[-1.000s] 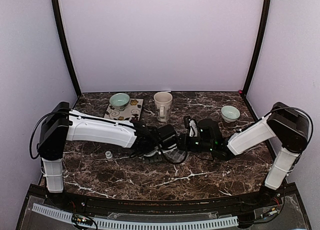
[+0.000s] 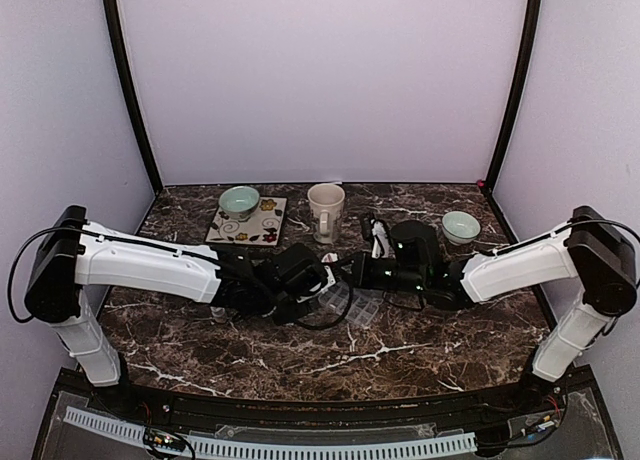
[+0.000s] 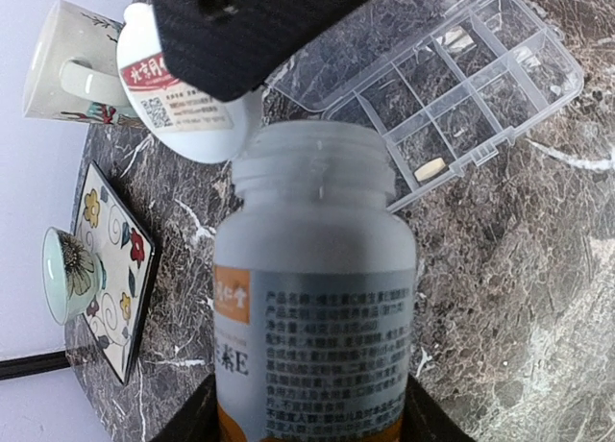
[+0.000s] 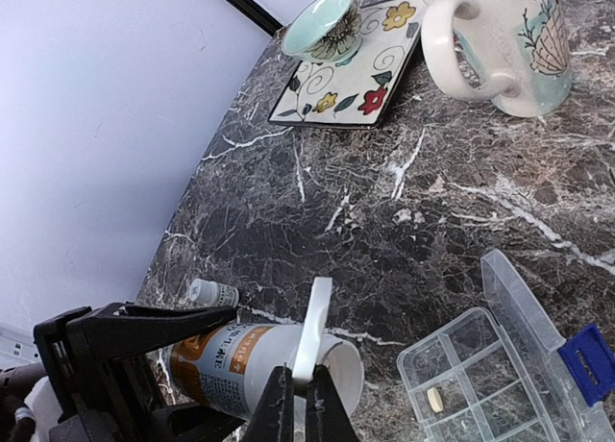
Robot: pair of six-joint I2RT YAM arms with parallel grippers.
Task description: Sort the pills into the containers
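Note:
My left gripper is shut on a pill bottle, which lies tilted sideways in the right wrist view, its open mouth toward my right gripper. Just beside that mouth, my right gripper has a white piece at its fingertips, seen edge-on; in the left wrist view a white cap (image 3: 173, 106) with a red label shows there. The clear compartment box (image 3: 490, 58) lies open beyond, with a pale pill (image 3: 430, 169) and others in its cells.
A small white bottle (image 4: 213, 292) stands at left. A patterned tray (image 2: 265, 230) with a green bowl (image 2: 240, 200), a mug (image 2: 326, 210) and a white bowl (image 2: 460, 227) are at the back. The front of the table is clear.
My left arm has moved left with the bottle. My right arm has shifted slightly, with its body higher in the top view.

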